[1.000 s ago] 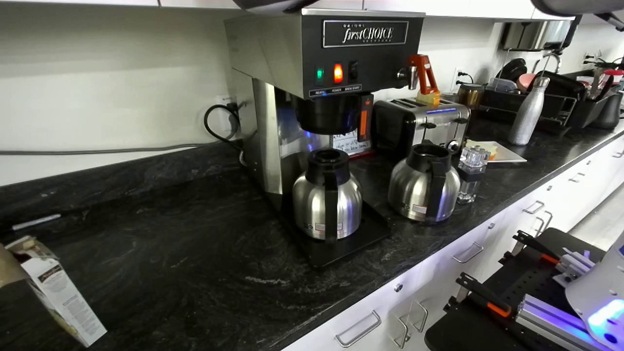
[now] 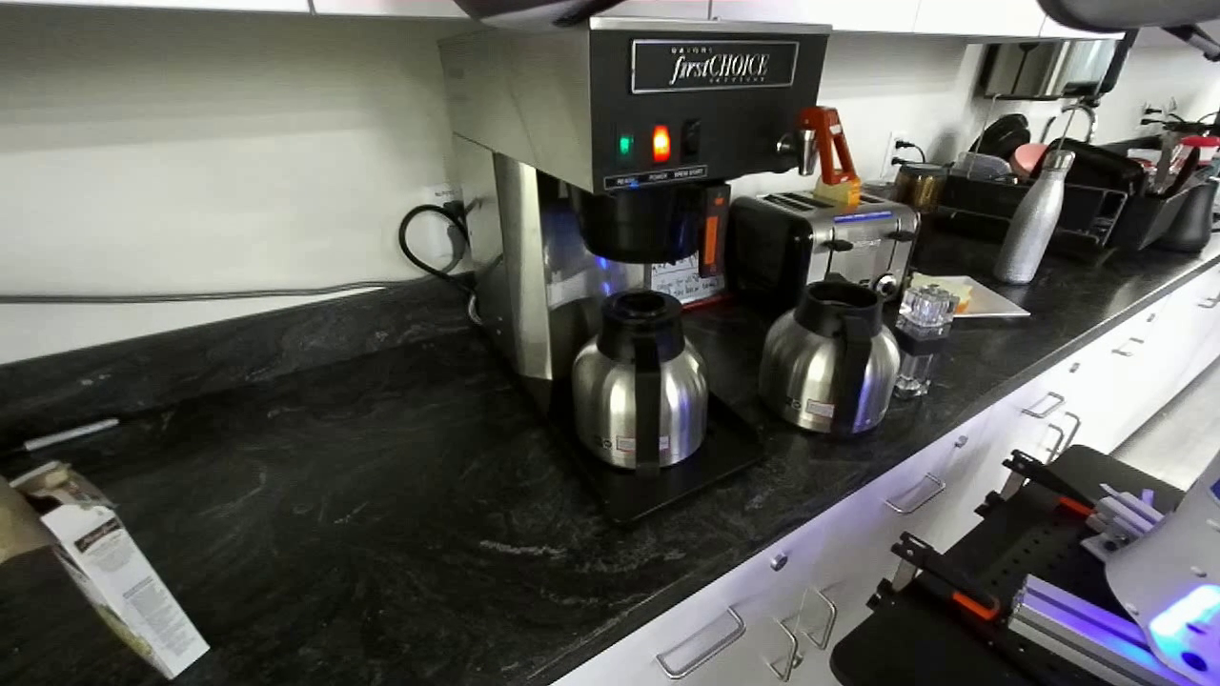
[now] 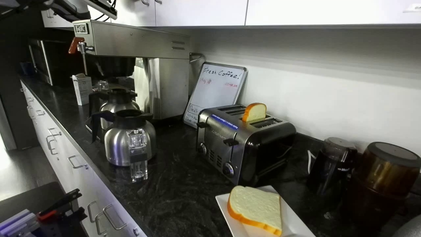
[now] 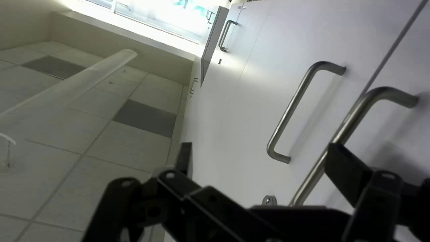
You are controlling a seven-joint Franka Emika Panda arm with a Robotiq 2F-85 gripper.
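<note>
My gripper shows only in the wrist view. Its two black fingers (image 4: 347,174) stand wide apart, open, with nothing held between them. White cabinet doors fill the right of that view. A long metal handle (image 4: 322,159) slants past the right finger, which overlaps part of it; touching or apart, I cannot tell. A second metal handle (image 4: 300,96) appears further up, between the two fingers' lines of reach. Below lies a round lock (image 4: 268,200). Both exterior views show grey parts of the arm at the top edge, but not the gripper.
On the dark counter (image 2: 377,503) stand a coffee maker (image 2: 526,103), two steel carafes (image 2: 640,394), a toaster (image 3: 225,140) with bread in a slot, a clear grinder (image 3: 138,154) and a plate (image 3: 294,225) with bread. A carton (image 2: 126,583) is at the left; bare counter lies between.
</note>
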